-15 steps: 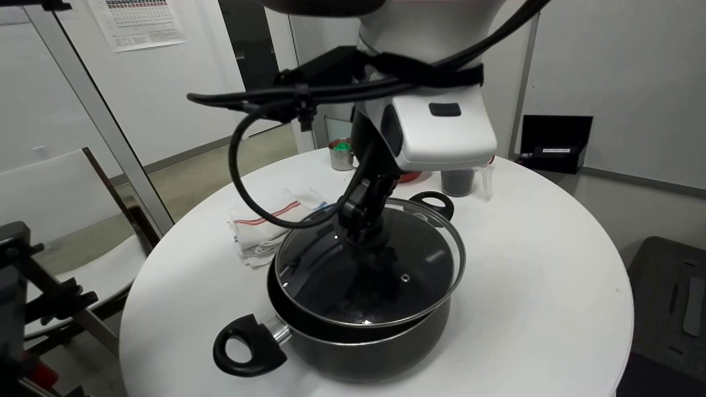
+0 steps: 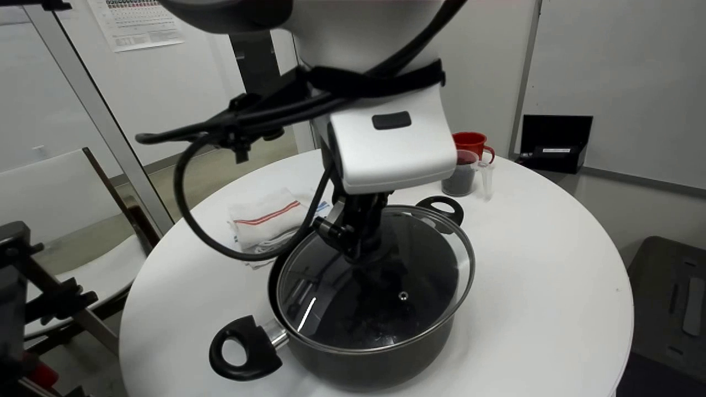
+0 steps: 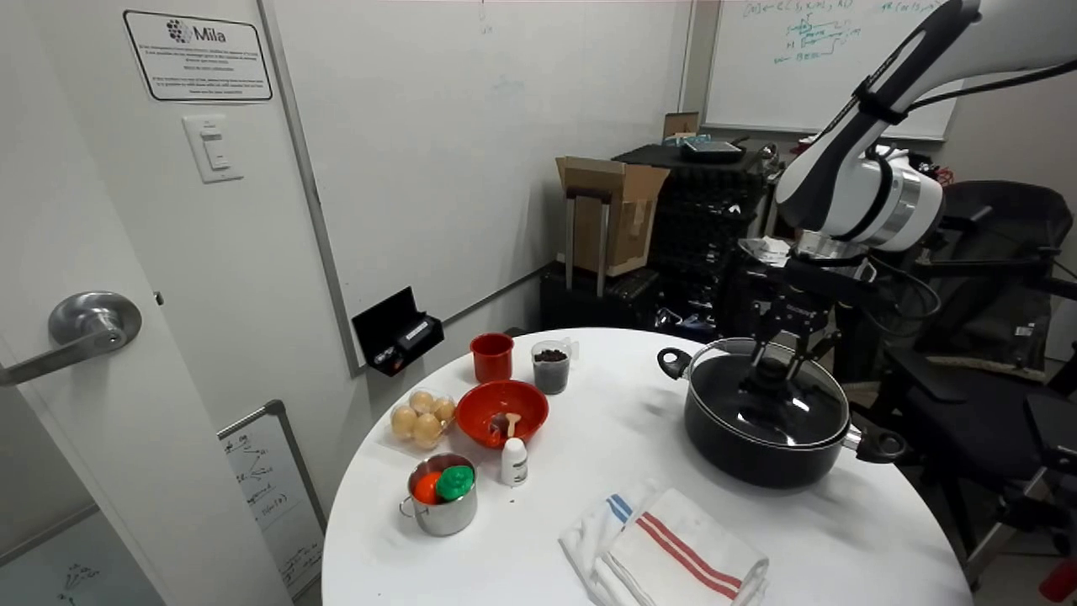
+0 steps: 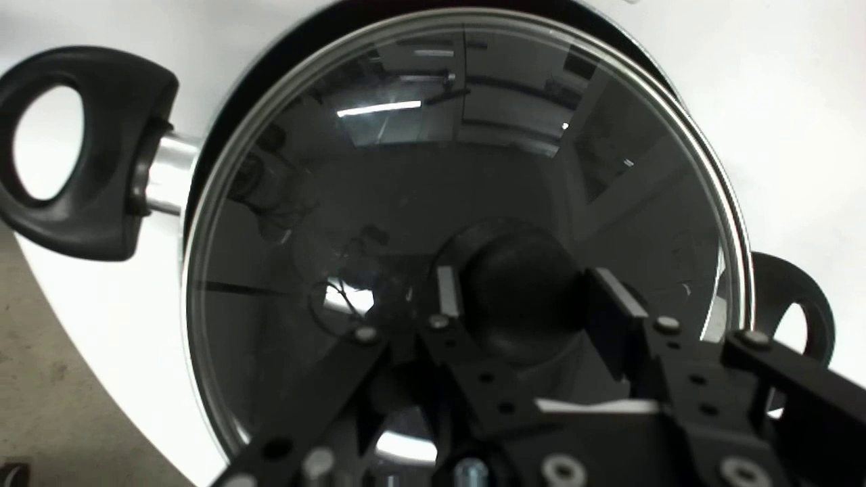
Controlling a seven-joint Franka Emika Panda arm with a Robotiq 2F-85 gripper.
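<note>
My gripper is shut on the round black knob (image 4: 517,280) of the glass lid, one finger at each side of it. The clear lid (image 2: 423,278) with its metal rim lies over the black pot (image 2: 390,367), almost level. In the wrist view the lid sits slightly off centre, and a dark crescent of the pot's inside (image 4: 268,69) shows along the upper left. Exterior view 2 shows the gripper (image 3: 775,365) coming down on the knob from above. Whether the lid's rim is seated all round cannot be made out.
A folded striped towel (image 3: 676,550) lies beside the pot. Farther off stand a red bowl (image 3: 530,409), a red mug (image 3: 492,358), a measuring cup (image 3: 551,370), a white bottle (image 3: 514,463), eggs (image 3: 424,419) and a metal cup (image 3: 445,513). Between them and the pot the table is bare.
The lid has come down and towards the near side with my gripper, closing most of the gap at the pot's front. The arm has shifted left in exterior view 1, and the pot has moved slightly.
</note>
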